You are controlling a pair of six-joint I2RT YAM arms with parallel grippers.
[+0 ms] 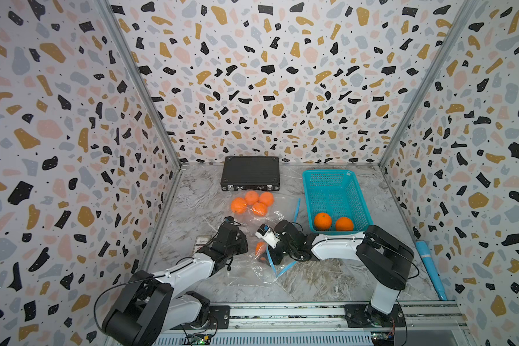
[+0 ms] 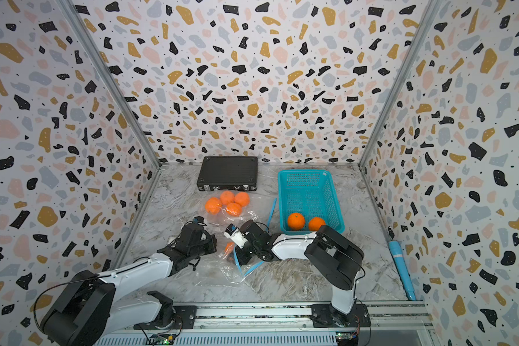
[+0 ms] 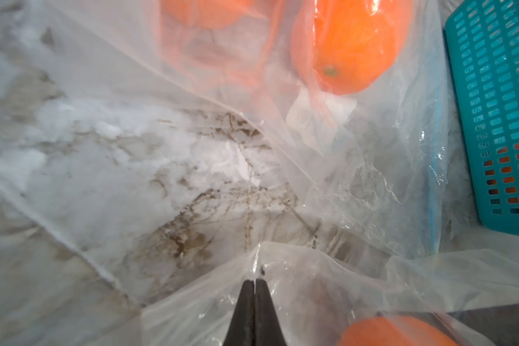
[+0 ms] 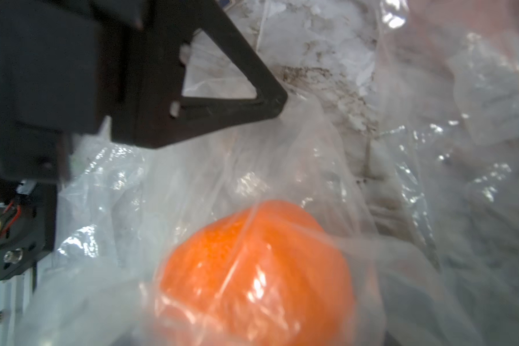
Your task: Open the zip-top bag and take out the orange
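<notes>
A clear zip top bag with blue zip strips lies at the front centre, an orange showing inside through its film. My left gripper is shut at the bag's left edge; the film rises to its fingertips in creases, as if a fold is pinched there. From the right, my right gripper reaches in at the zip-strip end, close to the orange. Dark finger parts show at the bottom of the right wrist view, apart on either side of the orange. Whether they touch it is hidden.
Behind lies another clear bag holding several oranges. A teal basket with two oranges stands at the back right. A black case sits at the back. At the table's front right lies a light blue tube.
</notes>
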